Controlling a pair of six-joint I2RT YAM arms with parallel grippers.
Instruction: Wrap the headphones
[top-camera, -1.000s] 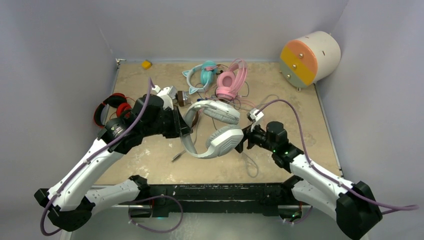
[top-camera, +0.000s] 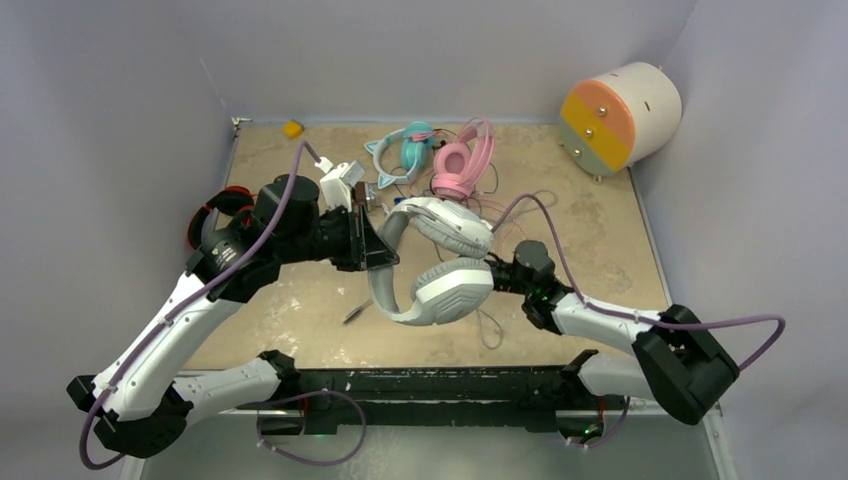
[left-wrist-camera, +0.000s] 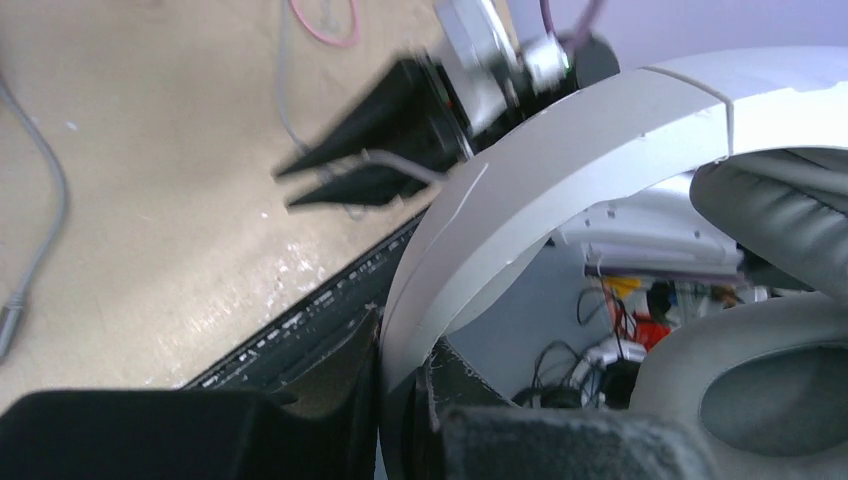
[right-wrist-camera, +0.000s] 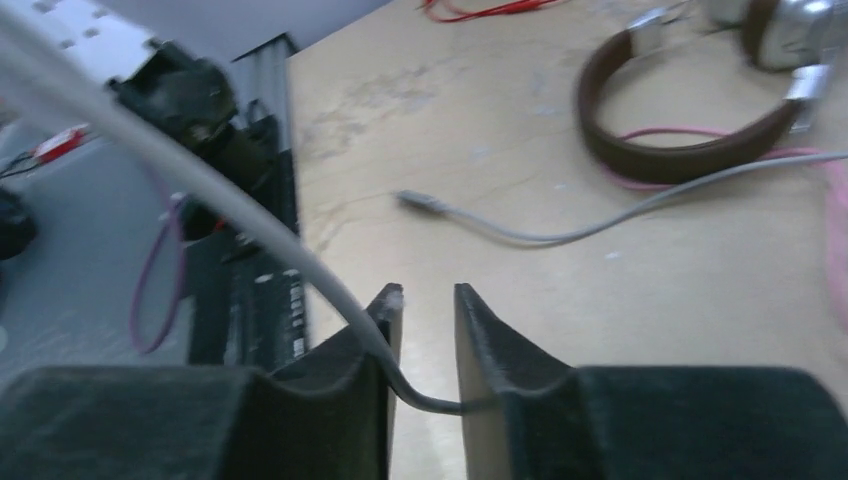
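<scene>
My left gripper (top-camera: 372, 255) is shut on the white headband (top-camera: 383, 300) of the headphones, holding them raised over the table; their two grey-white cups (top-camera: 450, 293) hang to the right. In the left wrist view the band (left-wrist-camera: 560, 170) rises from between the fingers. My right gripper, largely behind the headphones in the top view, has its fingers a little apart. A light grey cable (right-wrist-camera: 300, 260) runs down across them in the right wrist view; whether it lies between them or in front is unclear.
Pink headphones (top-camera: 455, 165), cyan ones (top-camera: 413, 150) and red-black ones (top-camera: 205, 215) lie at the back and left with loose cables. Brown-banded headphones (right-wrist-camera: 680, 155) lie under the held pair. A striped drum-shaped box (top-camera: 600, 130) stands at back right. The front table is mostly clear.
My right arm has moved up and left toward the back, behind the held headphones. The headphones in my left gripper have shifted and swung slightly.
</scene>
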